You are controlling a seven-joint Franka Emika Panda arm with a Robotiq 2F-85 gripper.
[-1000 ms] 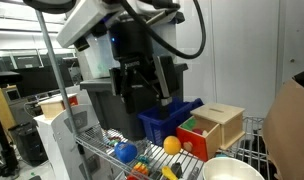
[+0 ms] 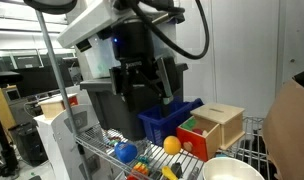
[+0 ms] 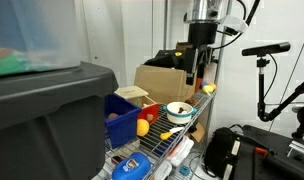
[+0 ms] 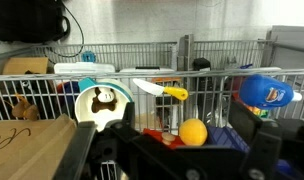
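Observation:
My gripper stands open, with its two dark fingers [image 4: 117, 140] wide apart and nothing held between them. In exterior view 2 the gripper [image 3: 196, 80] hangs above the wire rack, clear of the objects. Ahead of the fingers in the wrist view lies a knife-like tool [image 4: 162, 89] with a white blade and yellow handle. Left of it is a white bowl [image 4: 83, 108] with a brown figure inside. An orange ball [image 4: 193, 132] shows between the fingers, lower down. A blue rounded object [image 4: 267, 91] sits at the right.
A blue bin [image 3: 122, 122] and a small wooden box [image 2: 214, 128] stand on the rack. Cardboard [image 4: 32, 148] occupies the wrist view's lower left. A large dark container [image 3: 52, 130] fills exterior view 2's left side. Wire edges run along the rack.
The arm has shifted only slightly in exterior view 1. Objects on the rack look unmoved.

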